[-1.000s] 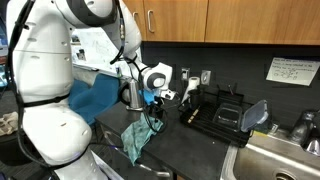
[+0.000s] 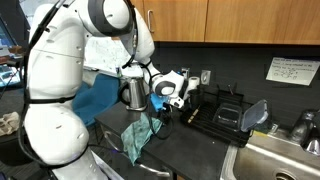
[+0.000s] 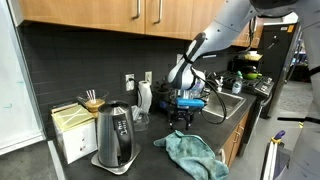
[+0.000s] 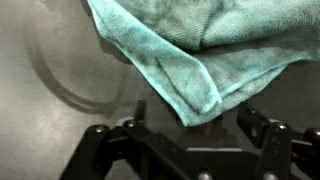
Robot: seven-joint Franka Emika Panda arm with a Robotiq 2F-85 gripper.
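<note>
A teal cloth (image 2: 140, 136) lies crumpled on the dark countertop, and it shows again in the second exterior view as a loose heap (image 3: 192, 152). In the wrist view, a folded corner of the cloth (image 4: 190, 85) points down between my gripper's fingers. My gripper is open, its two dark fingertips on either side of that corner. From outside, the gripper (image 2: 157, 120) hangs just over the cloth's far end. Whether the fingers touch the cloth I cannot tell.
A kettle (image 3: 116, 132) stands left of the cloth, near a white box (image 3: 75, 130). The black dish rack (image 2: 215, 118) and the sink (image 2: 265, 160) are to the right. Bare countertop (image 2: 195, 150) lies between cloth and sink.
The arm has shifted slightly, with my gripper a little lower and closer to the cloth's far end. The cloth looks unmoved.
</note>
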